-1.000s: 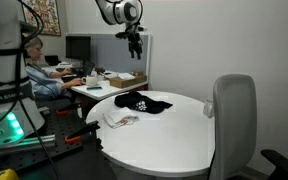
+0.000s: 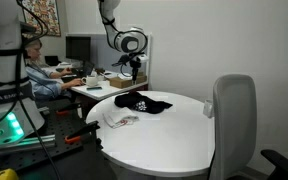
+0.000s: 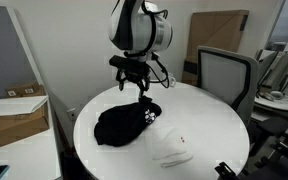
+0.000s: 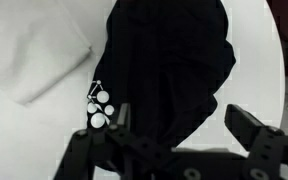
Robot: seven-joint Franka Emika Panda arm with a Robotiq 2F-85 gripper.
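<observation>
Crumpled on the round white table is a black cloth [image 2: 144,102], with a white dotted print along one edge in the wrist view. A folded white cloth [image 3: 171,146] lies beside it, nearer the viewer in exterior view 1. My gripper is open above the black cloth, its two fingers well apart and nothing held between them. In the wrist view the dark cloth [image 4: 169,60] spreads between and beyond the fingers, while the white one [image 4: 32,45] shows at upper left. Exterior view 1 puts the gripper [image 2: 135,76] above the tabletop.
The right part of the white table [image 2: 169,145] is bare. A small white object [image 2: 208,108] stands near its far edge, and a grey chair [image 2: 234,125] is close to that side. Cardboard boxes [image 3: 14,118] sit on a neighbouring desk.
My arm and gripper have come down a long way toward the table over the last second, in exterior view 1. Both cloths look unmoved.
</observation>
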